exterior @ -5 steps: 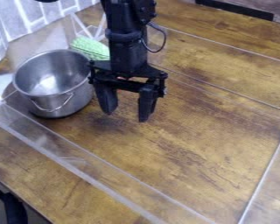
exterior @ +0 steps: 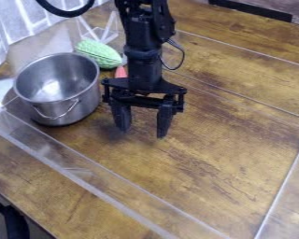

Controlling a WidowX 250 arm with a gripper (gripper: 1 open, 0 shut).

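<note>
A black robot gripper [exterior: 145, 121] hangs in the middle of the camera view, its two fingers spread apart and pointing down, with nothing visible between them. To its left stands a steel pot [exterior: 55, 86] with a wire handle. A green, striped object [exterior: 98, 52] lies behind, at the upper left, and a small red item [exterior: 121, 73] is partly hidden behind the arm.
The wooden table [exterior: 227, 149] is clear to the right and front. Pale strips run along its lower left and right side. A dark object [exterior: 3, 224] is cut off at the lower left corner.
The gripper has shifted slightly right and changed its angle a little over the last second. The pot has not visibly moved.
</note>
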